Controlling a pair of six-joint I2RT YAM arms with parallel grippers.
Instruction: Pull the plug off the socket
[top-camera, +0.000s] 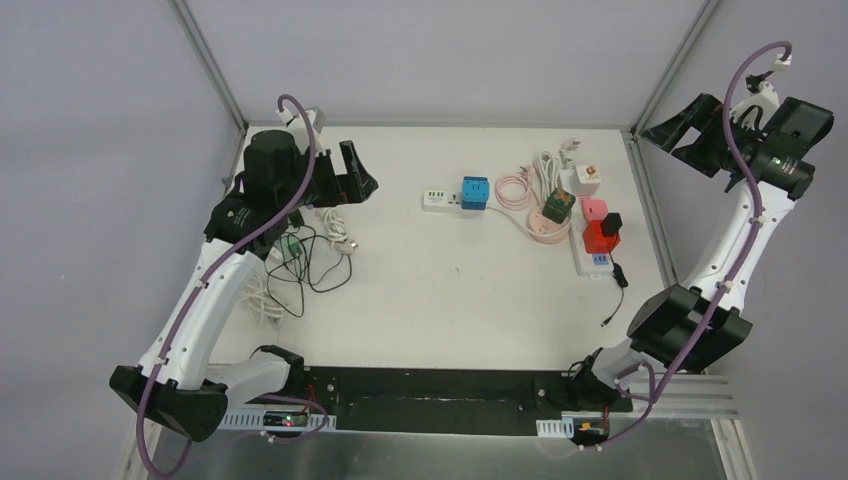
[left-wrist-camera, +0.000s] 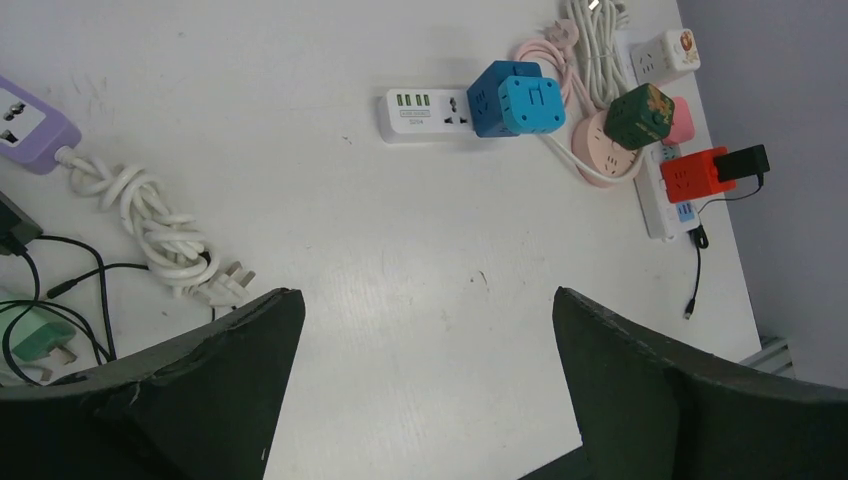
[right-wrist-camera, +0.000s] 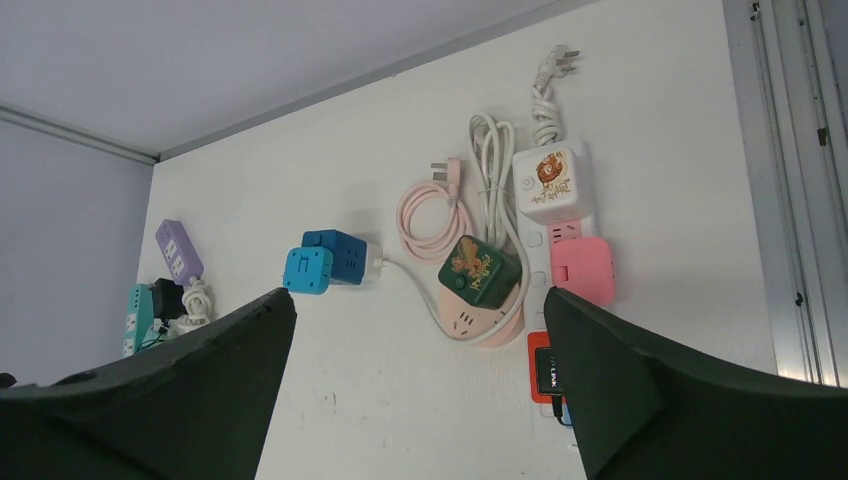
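A white power strip (top-camera: 440, 200) lies mid-table with a blue cube plug (top-camera: 475, 193) on its right end. To the right, a green cube plug (right-wrist-camera: 478, 271) sits on a round pink socket (right-wrist-camera: 460, 320). A long white strip (left-wrist-camera: 660, 205) carries a pink plug (right-wrist-camera: 582, 270), a red plug (left-wrist-camera: 690, 178) with a black adapter (left-wrist-camera: 742, 162), and a white cube (right-wrist-camera: 553, 183) at its far end. My left gripper hangs open over the table's left side, and my right gripper is open, raised over the right edge, both empty.
Purple (left-wrist-camera: 25, 125) and teal (right-wrist-camera: 138, 318) strips, coiled white cords (left-wrist-camera: 160, 235) and black cables crowd the left side. Pink and white cord coils lie behind the green plug. The front middle of the table is clear.
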